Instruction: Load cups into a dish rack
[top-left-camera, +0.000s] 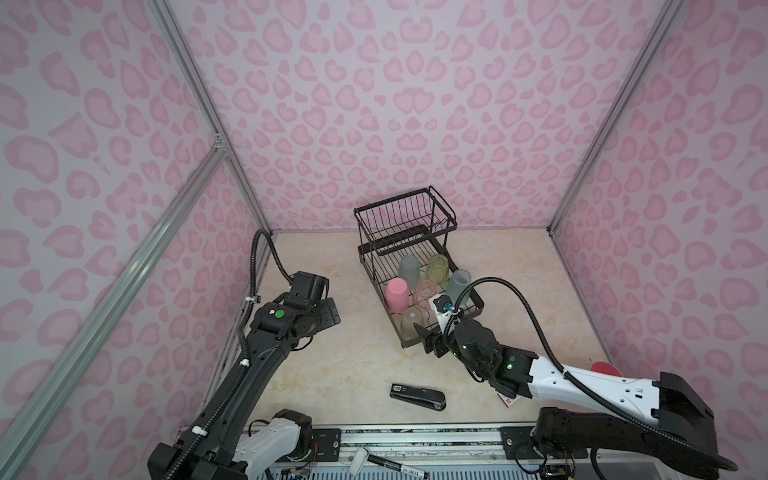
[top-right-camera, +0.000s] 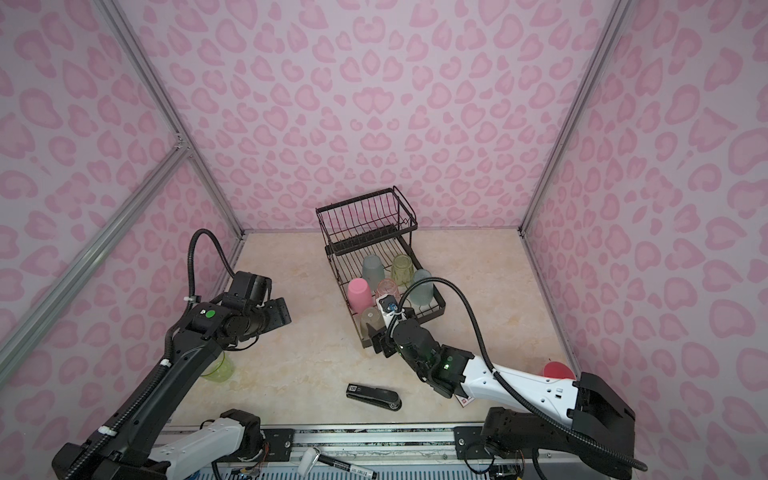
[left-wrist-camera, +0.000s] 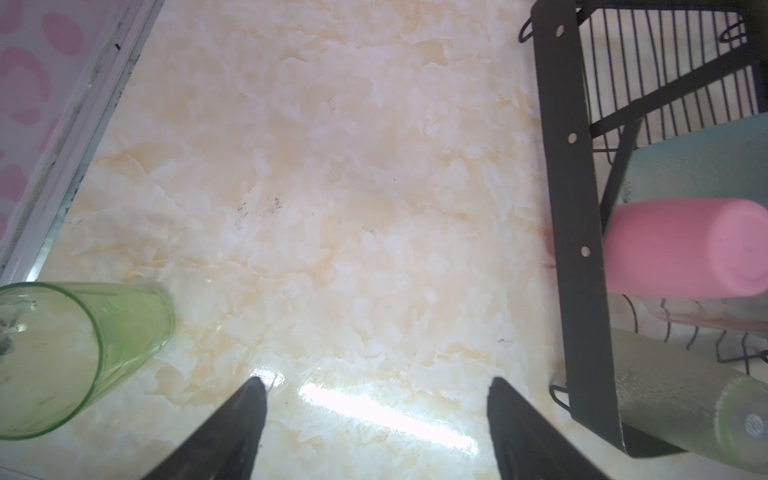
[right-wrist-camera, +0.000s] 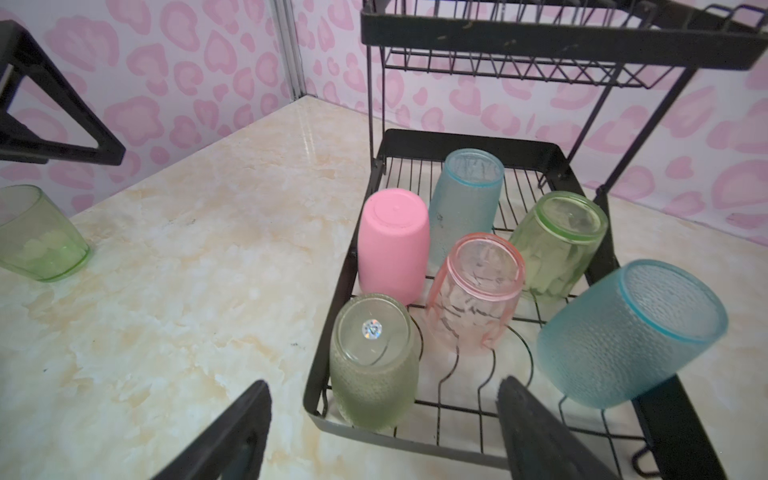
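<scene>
The black wire dish rack (right-wrist-camera: 448, 441) holds several upside-down cups on its lower tier. In the right wrist view these are a grey-green cup (right-wrist-camera: 374, 364) at the front left, an opaque pink cup (right-wrist-camera: 393, 244), a clear pink glass (right-wrist-camera: 477, 289), a blue cup (right-wrist-camera: 468, 196), a green glass (right-wrist-camera: 560, 240) and a tilted blue cup (right-wrist-camera: 628, 332). My right gripper is open and empty at the rack's front edge. A green glass (left-wrist-camera: 128, 332) stands upright on the left of the table. My left gripper, open and empty, hovers between that glass and the rack.
A black stapler (top-left-camera: 417, 397) lies near the table's front edge. A red object (top-right-camera: 557, 369) sits by the right wall, and a small white box (top-right-camera: 464, 399) is partly under the right arm. The table between rack and left wall is mostly clear.
</scene>
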